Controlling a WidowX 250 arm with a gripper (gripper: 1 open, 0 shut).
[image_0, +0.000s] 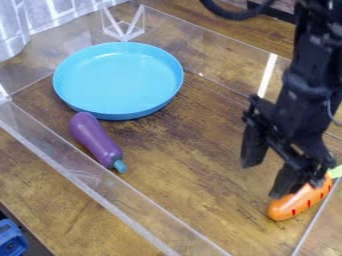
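Note:
An orange toy carrot (291, 206) lies on the wooden surface at the lower right, partly hidden by the dark gripper (267, 165), which hangs over and beside it on the left. The gripper is blurred, and whether it holds anything is unclear. A purple toy eggplant (94, 137) lies at the left, below a blue plate (118, 75).
Clear plastic walls run along the back and the lower left. A blue object (10, 240) sits at the bottom left corner. The middle of the wooden surface (174, 180) is clear.

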